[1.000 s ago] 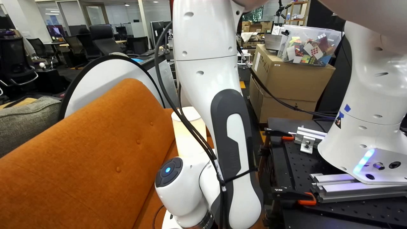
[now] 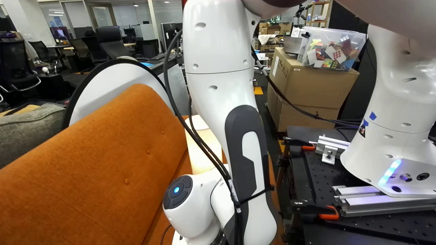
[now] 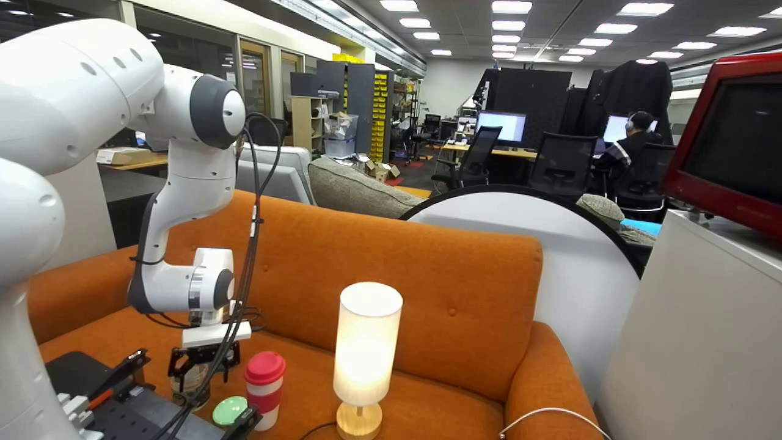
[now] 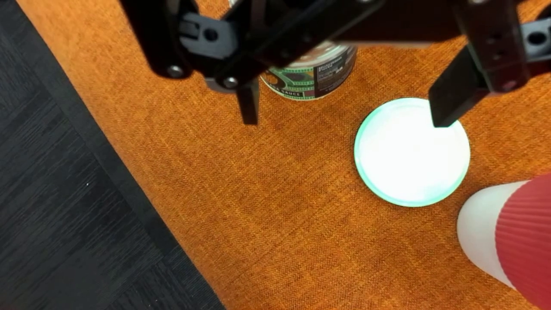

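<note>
My gripper stands open over the orange sofa seat, with a wide gap between its fingertips. Within the span of the fingers, in the wrist view, sits a sauce can (image 4: 333, 76) with a green and black label; the gripper body covers its upper part. A round green-rimmed disc (image 4: 408, 155), washed out to white, lies flat on the seat, and the right fingertip overlaps its edge in this view. Beside the disc is a red-and-white cup (image 4: 527, 243). Exterior view 2 has the cup (image 3: 264, 388) upright with a red lid, right of the gripper (image 3: 203, 370).
A lit lamp (image 3: 366, 344) with a wooden base stands on the sofa (image 3: 454, 293), right of the cup. Black cables (image 3: 245, 293) hang along the arm. The robot's table (image 3: 143, 410) borders the sofa's front. Seat space left of the disc in the wrist view is bare.
In exterior view 1 the forearm and wrist have dropped a little and shifted slightly left. The sofa and lamp look unmoved.
</note>
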